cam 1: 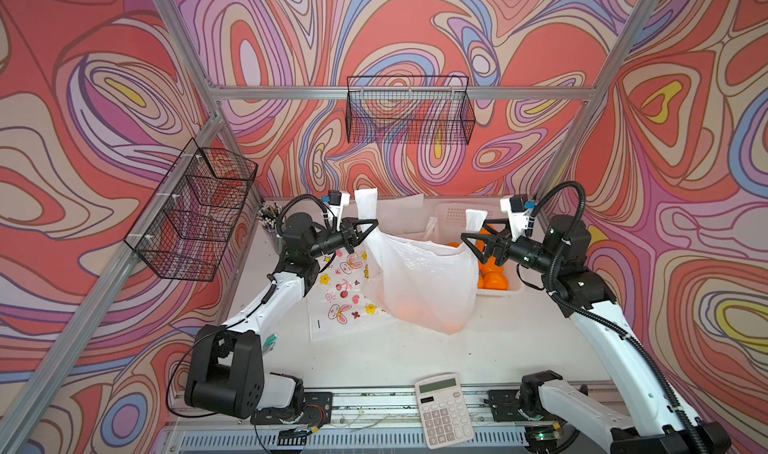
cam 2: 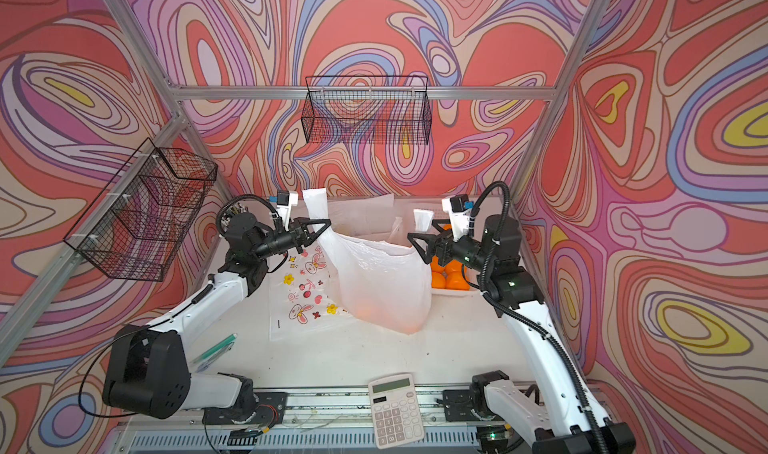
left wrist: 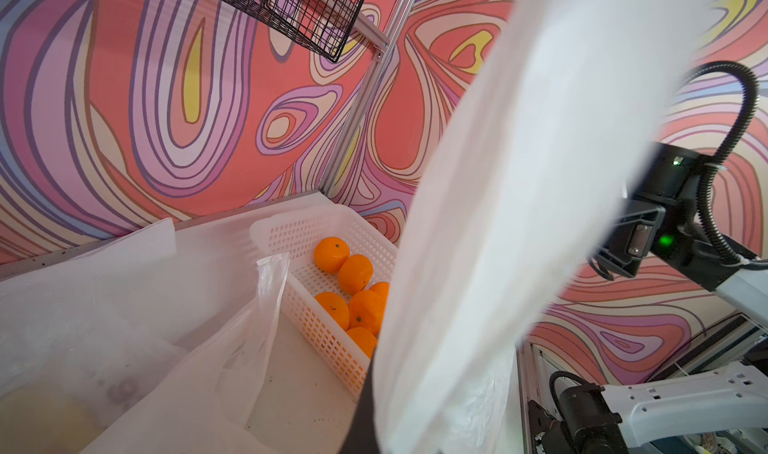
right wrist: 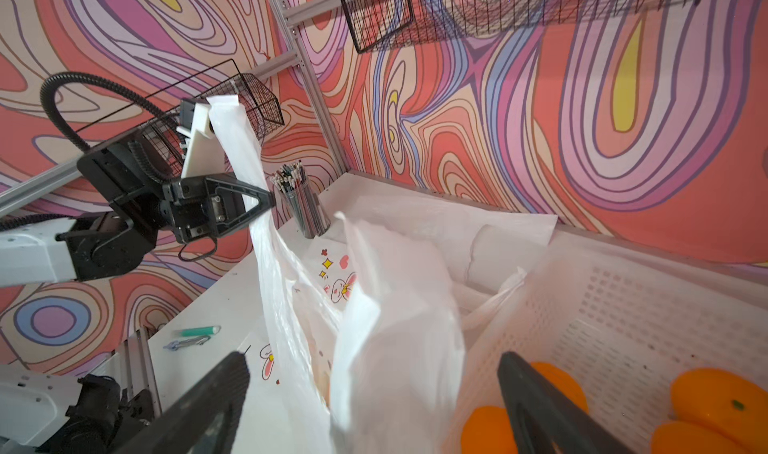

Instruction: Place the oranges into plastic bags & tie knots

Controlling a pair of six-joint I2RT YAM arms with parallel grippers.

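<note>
A white plastic bag [cam 1: 424, 282] rests on the table, its bottom tinted orange by something inside. Its left handle runs up through my left gripper [cam 1: 374, 225], which is shut on that handle; in the left wrist view the handle [left wrist: 512, 213] hides most of the fingers. The bag's right handle [right wrist: 400, 318] stands between the spread fingers of my right gripper [cam 2: 416, 242], which is open. Several oranges [left wrist: 352, 274] lie in the white basket [left wrist: 308, 314] at the back right.
Another white bag [left wrist: 232, 358] lies on the table behind. A patterned bag sheet [cam 1: 340, 294] is spread at left, with a pen cup [right wrist: 300, 201] behind it. A calculator [cam 1: 444, 410] sits at the front edge. Front table space is otherwise clear.
</note>
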